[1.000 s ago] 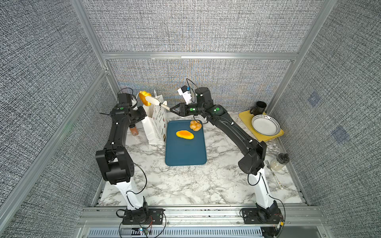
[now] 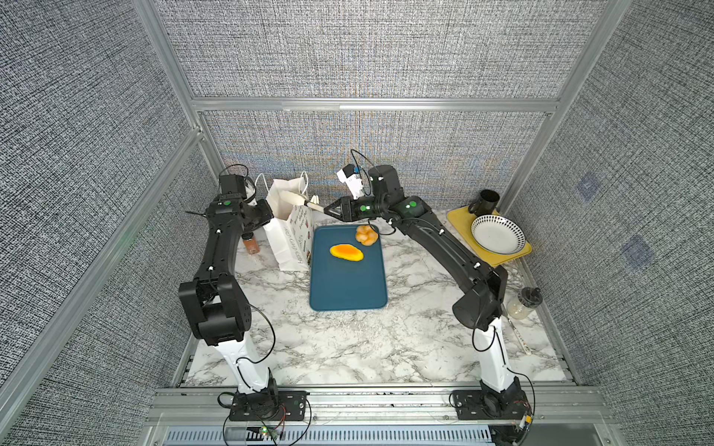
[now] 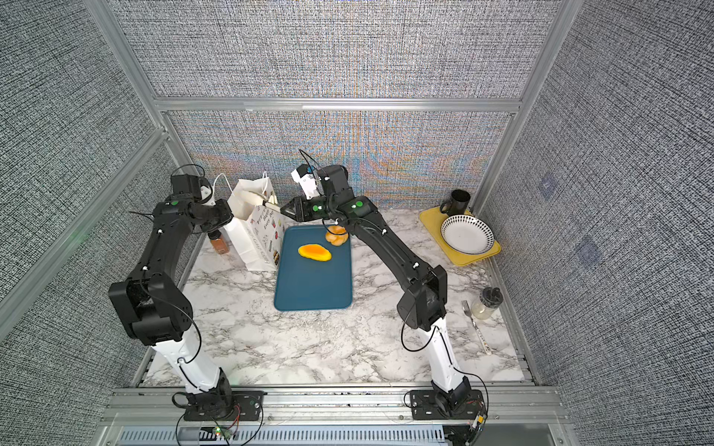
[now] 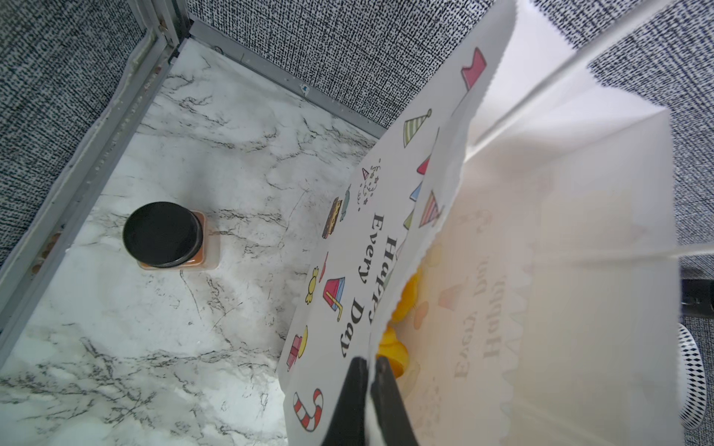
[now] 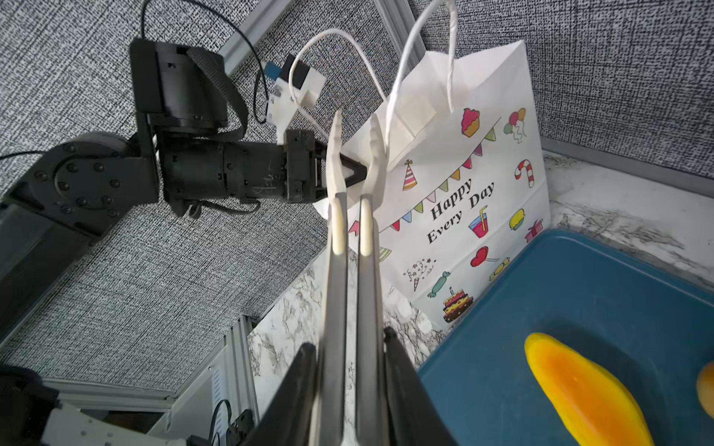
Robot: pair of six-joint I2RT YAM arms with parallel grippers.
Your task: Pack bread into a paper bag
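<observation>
The white paper bag (image 2: 290,239) stands upright at the left of the blue tray. Its printed rim is pinched by my left gripper. Yellow bread (image 4: 404,299) shows down inside the bag, partly hidden by the wall. My right gripper grasps pale-tipped tongs (image 5: 338,234); in the top views their tips reach over the bag's mouth, slightly apart with no bread between them. On the tray (image 2: 348,293) lie an oval yellow-orange bread (image 2: 346,252) and, behind it, a round orange-brown bun (image 2: 366,235).
An orange jar with a black lid (image 4: 163,235) stands left of the bag. At the right are a yellow board (image 2: 462,225) bearing a patterned bowl (image 2: 498,234) and a dark mug (image 2: 485,202), a glass jar (image 2: 526,302) and a fork (image 3: 476,327). The front of the table is clear.
The bread held in the tongs above the bag went down into its mouth and has left the tongs. Their tips have lowered somewhat. The left arm looks still.
</observation>
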